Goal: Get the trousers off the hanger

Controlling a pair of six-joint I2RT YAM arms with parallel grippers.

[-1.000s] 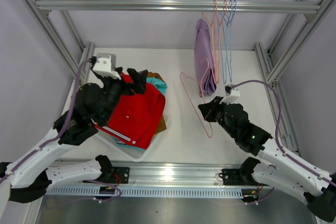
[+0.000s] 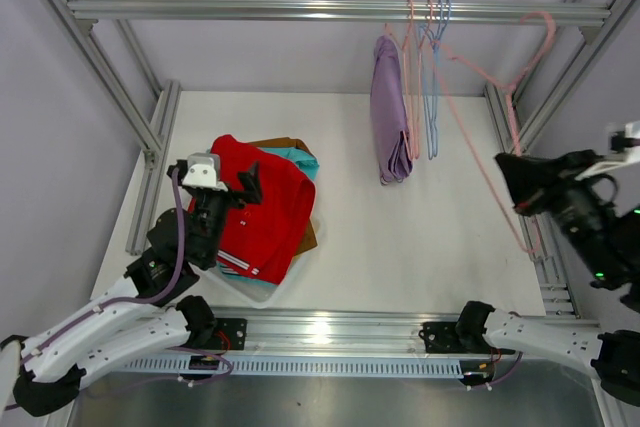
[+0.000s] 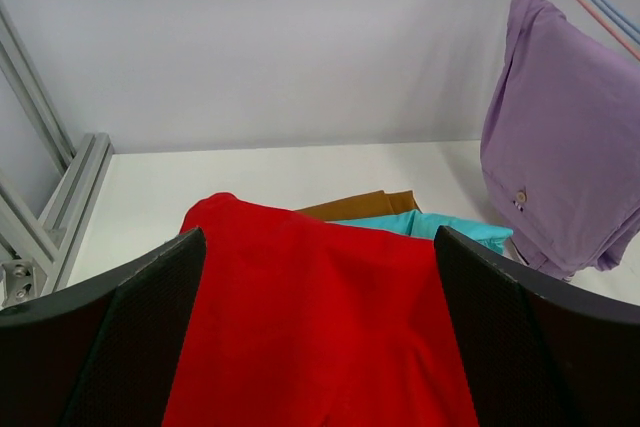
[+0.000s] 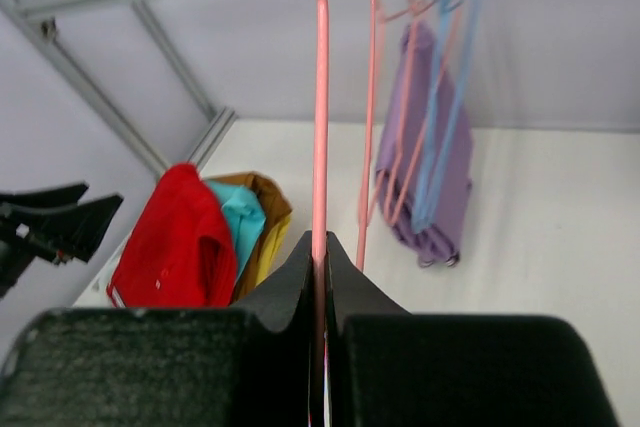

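Purple trousers [image 2: 390,107] hang folded on a pink hanger at the rail, beside several pink and blue hangers [image 2: 431,77]; the left wrist view shows the cloth [image 3: 555,127] at right. My right gripper [image 2: 525,192] is raised at the right, shut on a bare pink hanger [image 4: 320,147], which runs vertically through its fingers in the right wrist view. My left gripper [image 2: 240,177] stands open over a red cloth [image 2: 265,217] on the pile at left, with nothing between its fingers in the left wrist view.
The pile also holds teal and brown cloths [image 2: 300,162] in a white tray [image 2: 260,292]. The metal rail [image 2: 250,9] spans the back. The white board is clear at centre and right.
My right gripper has swung up and rightward toward the camera, carrying the pink hanger away from the hanging trousers. The left arm moved lower and back from its position a second ago.
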